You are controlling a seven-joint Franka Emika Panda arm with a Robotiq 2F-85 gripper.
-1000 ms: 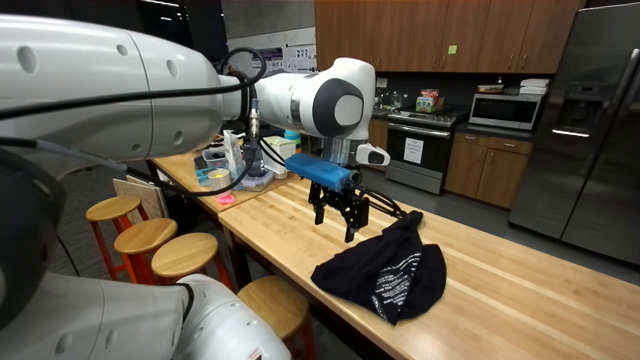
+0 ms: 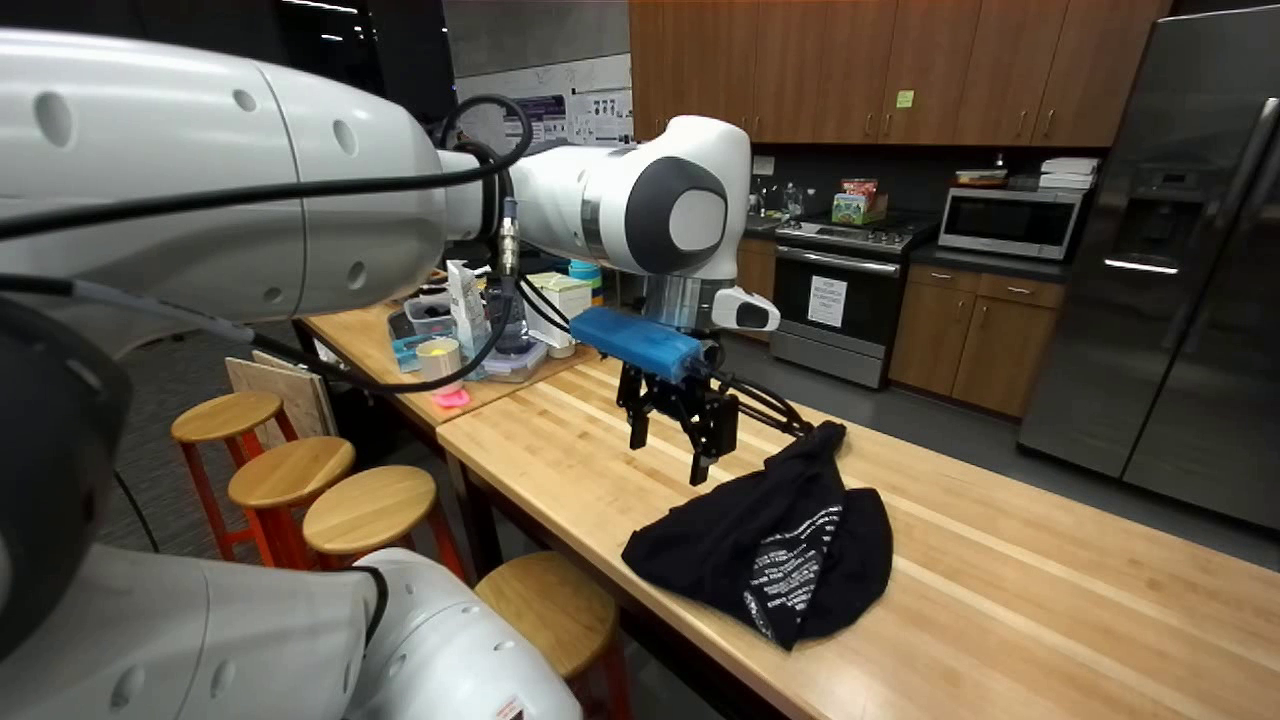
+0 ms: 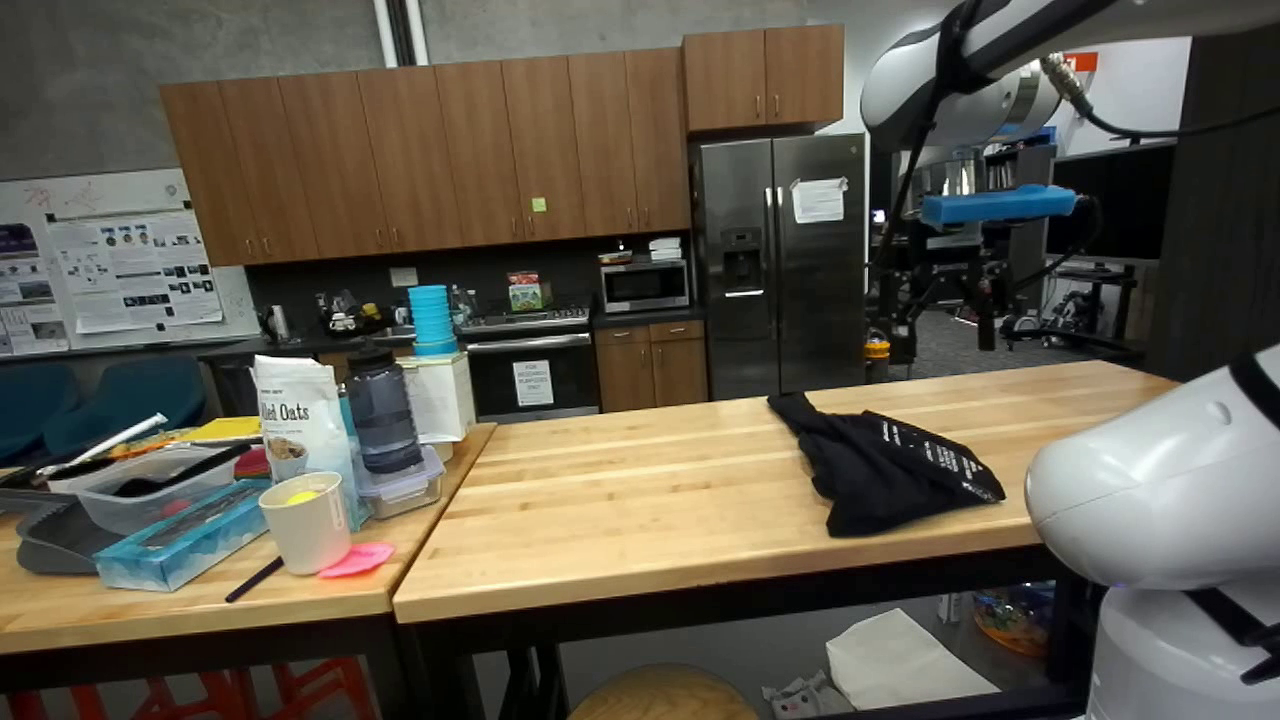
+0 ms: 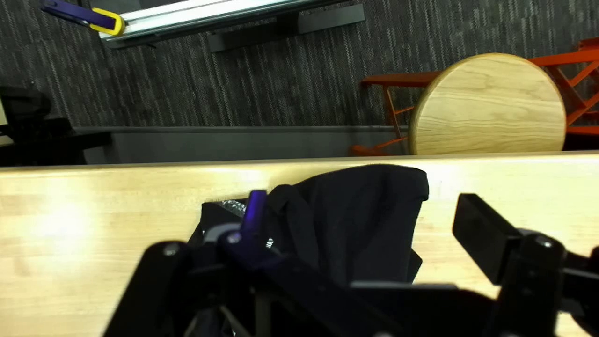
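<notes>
A black cloth with white printed text, perhaps a garment, lies crumpled on the wooden table. My gripper hangs above the table with its fingers spread apart and nothing between them. In the second exterior view the same cloth rests near the table's front right, and the gripper is up in the air above it. Looking down from the wrist, the cloth shows between and behind the two fingers, partly hidden by the gripper's own body; one fingertip stands over bare wood at the right.
Stools stand along the table's near edge. On the adjoining table's end are a beige cup, an oats bag and a dark bottle, with other clutter. Much of the wooden table around the cloth is bare.
</notes>
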